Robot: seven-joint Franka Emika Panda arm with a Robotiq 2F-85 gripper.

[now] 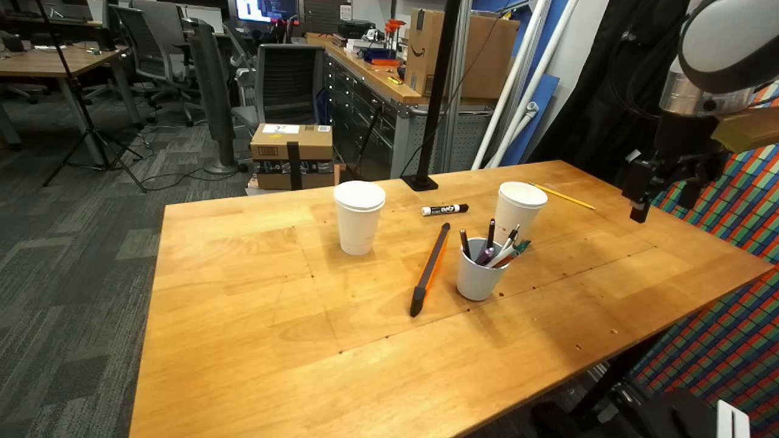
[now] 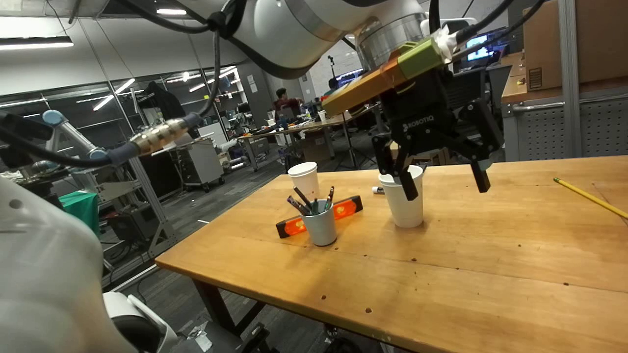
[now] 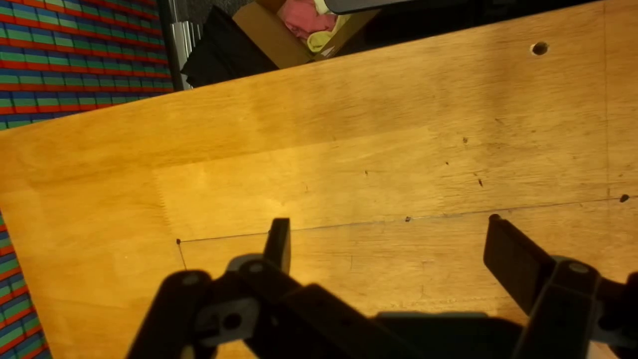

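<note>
My gripper [image 2: 445, 191] hangs open over the table, its two fingers wide apart. Bare wood, a colourful striped wall and a cardboard box show beyond the gripper in the wrist view. A small grey cup [image 1: 476, 283] holds several pens and markers. Two white lidded paper cups stand upright: one white cup [image 1: 358, 222] left of the spirit level, the other white cup [image 1: 520, 208] behind the pen cup. An orange and black spirit level [image 1: 431, 269] rests beside the pen cup. Farther back lie a black and white marker [image 1: 443, 209] and a yellow pencil [image 1: 562, 194].
The wooden table [image 1: 255, 328] is clear along its front and left side. A black post [image 1: 420, 182] stands at the back edge. In the wrist view, a cardboard box with cloths [image 3: 299, 30] sits past the table edge.
</note>
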